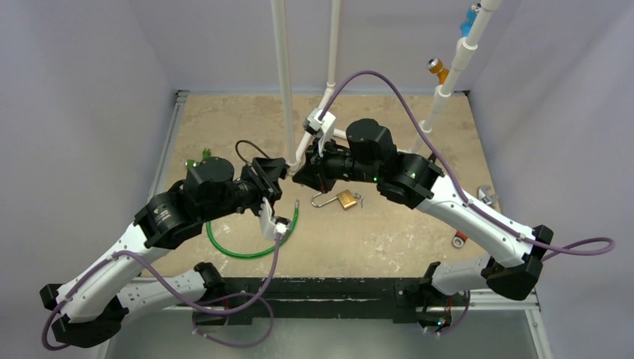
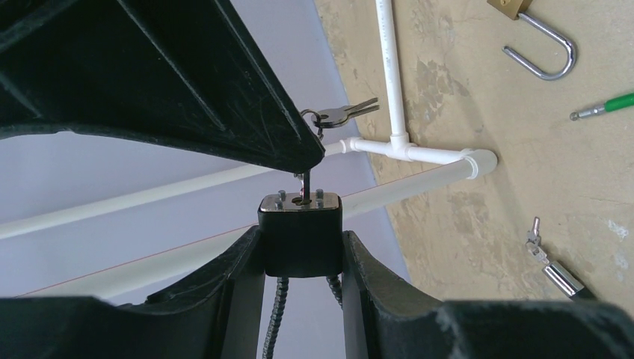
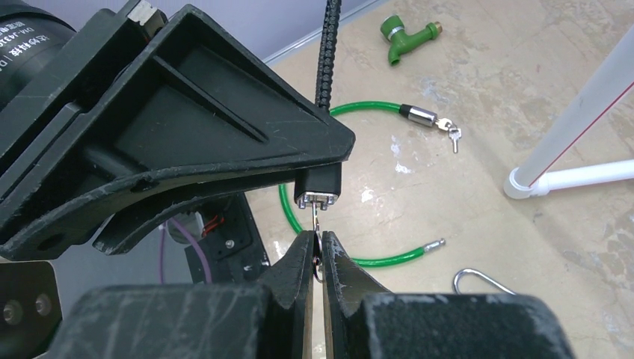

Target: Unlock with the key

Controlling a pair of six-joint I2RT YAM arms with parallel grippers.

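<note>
A black cable lock (image 2: 303, 243) is gripped by my left gripper, its metal keyhole face turned toward the right arm. Its ribbed cable (image 2: 275, 318) trails away on the far side. My right gripper is shut on a thin silver key (image 3: 315, 216), which points straight at that face. In the left wrist view the key's blade meets the keyhole; how deep it sits I cannot tell. A ring with spare keys (image 2: 340, 114) dangles by the right fingertips. From above, both grippers meet near the centre, hiding the lock body.
White pipes (image 1: 284, 82) stand close behind the grippers. Below lie a brass padlock (image 1: 347, 199) with its shackle open, a green cable lock (image 1: 250, 254) and a green tap (image 3: 410, 37). A wrench (image 1: 487, 194) lies at the right edge. The front middle of the board is clear.
</note>
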